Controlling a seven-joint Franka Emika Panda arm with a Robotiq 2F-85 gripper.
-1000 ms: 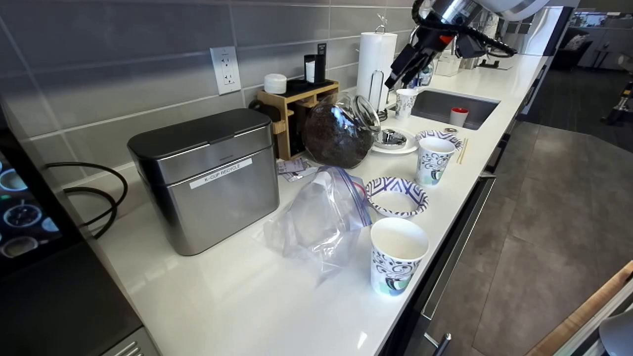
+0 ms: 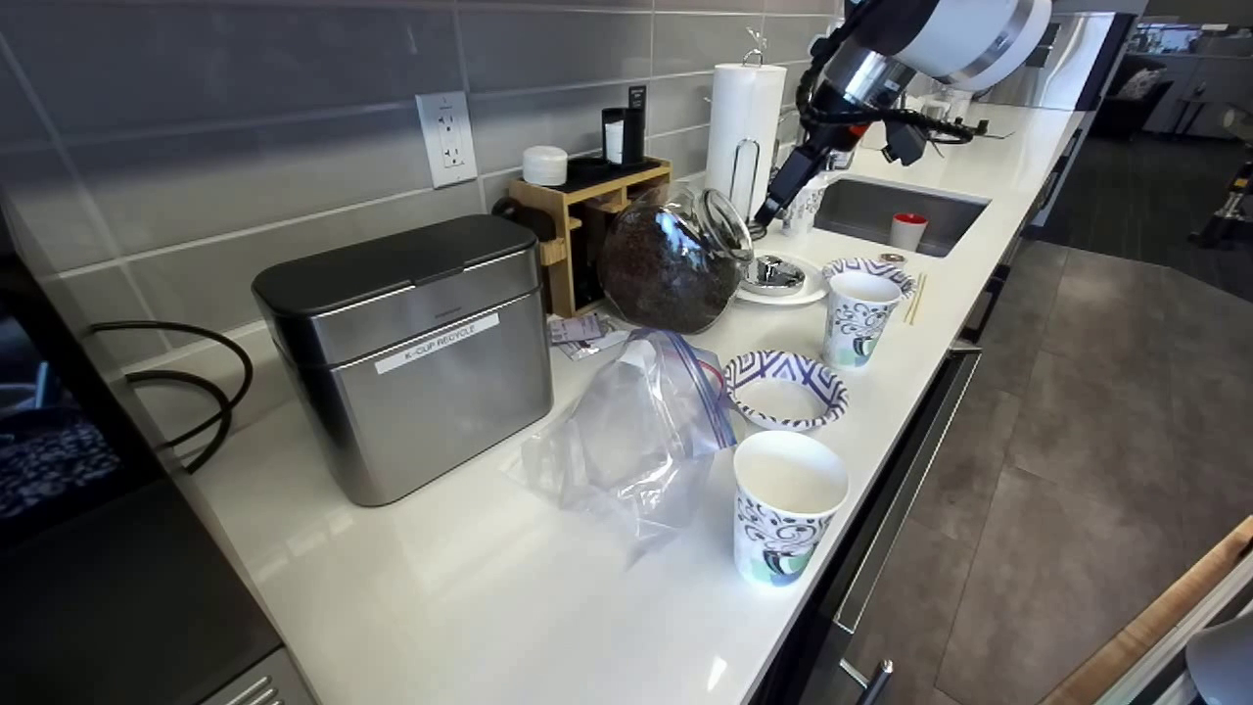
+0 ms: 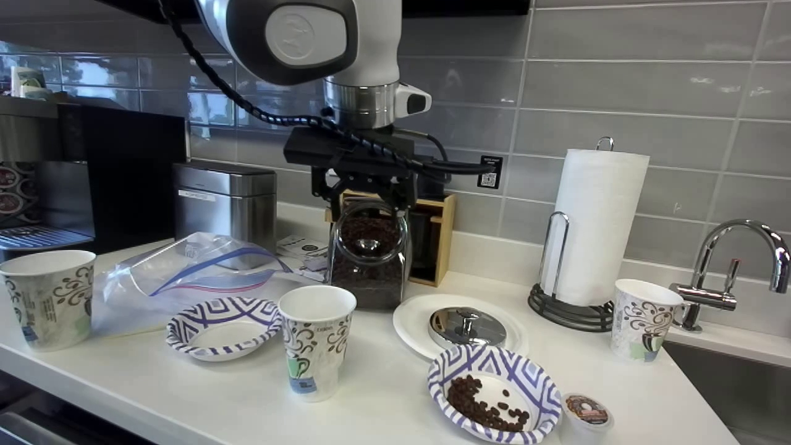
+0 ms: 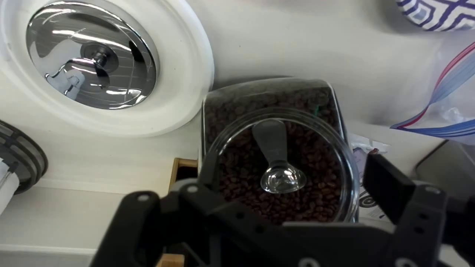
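In the wrist view a glass jar [image 4: 267,95] of dark coffee beans lies below my gripper, its round mouth facing the camera. A scoop [image 4: 272,144] with a dark handle and a shiny bowl rests on the beans inside. My gripper is open, one finger [image 4: 389,187] to either side of the mouth in that view, nothing between them. From the front, the gripper [image 3: 367,204] hangs just above the jar [image 3: 367,285]. The jar's chrome lid [image 3: 467,327] lies on a white plate [image 3: 411,326] beside it.
A patterned bowl [image 3: 552,404] holds some beans; another bowl [image 3: 222,348] looks empty. Paper cups [image 3: 315,345] stand near the front edge. A wooden rack [image 3: 443,237] is close behind the jar, a paper towel roll [image 3: 597,222] to the right, a plastic bag [image 3: 141,293] to the left.
My arm has come lower and slightly left in exterior view 1, bringing the gripper closer to the jar's mouth. The objects on the counter have not moved.
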